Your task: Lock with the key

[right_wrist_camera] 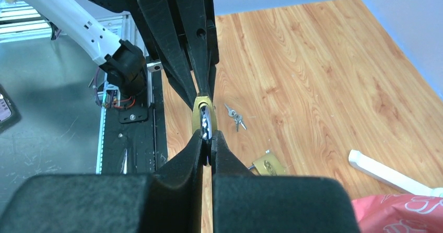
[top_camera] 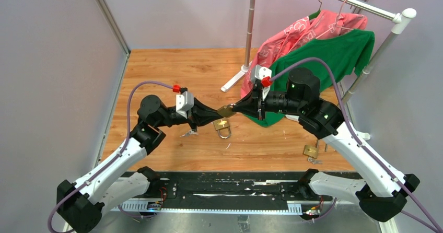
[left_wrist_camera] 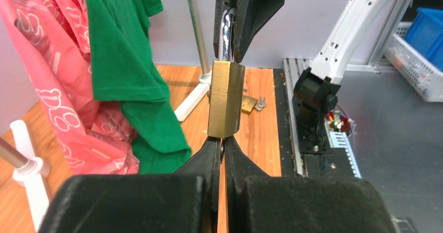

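A brass padlock hangs in the air between my grippers, its body facing the left one and its steel shackle toward the right one. My right gripper is shut on the shackle. My left gripper is shut at the body's lower end; whether anything is between its fingertips is hard to tell. A second padlock lies below on the table, with keys beside it. Another padlock with keys lies at the front right.
A clothes rack with a green shirt and pink cloth fills the back right of the wooden table. The back left is clear; walls surround the table.
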